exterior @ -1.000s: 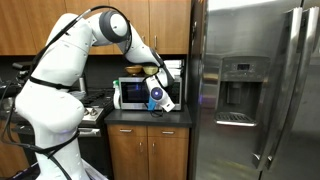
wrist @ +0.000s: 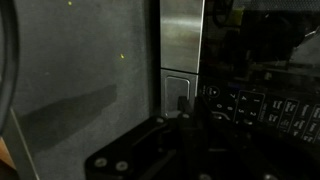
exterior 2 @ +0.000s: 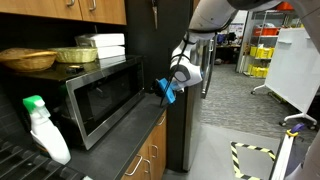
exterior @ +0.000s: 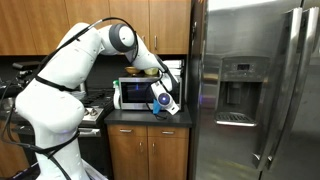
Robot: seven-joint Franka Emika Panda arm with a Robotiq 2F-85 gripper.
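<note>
A silver microwave with a dark front stands on the counter, its long side seen in exterior view 2. In the wrist view, its dark keypad fills the right, beside a metal strip with a rectangular button. My gripper shows as dark fingers at the lower middle, their tips overlapping the area by the button; contact cannot be judged. How far apart the fingers stand is lost in the dark. In exterior view 2, the gripper end of the arm is by the microwave's far end.
Baskets sit on top of the microwave. A white bottle with a green cap stands on the dark counter. The steel refrigerator rises at the counter's right, and wooden cabinets hang above.
In exterior view 1, my wrist has moved a little to the right and slightly down over the last second. The microwave and the things around it look the same.
</note>
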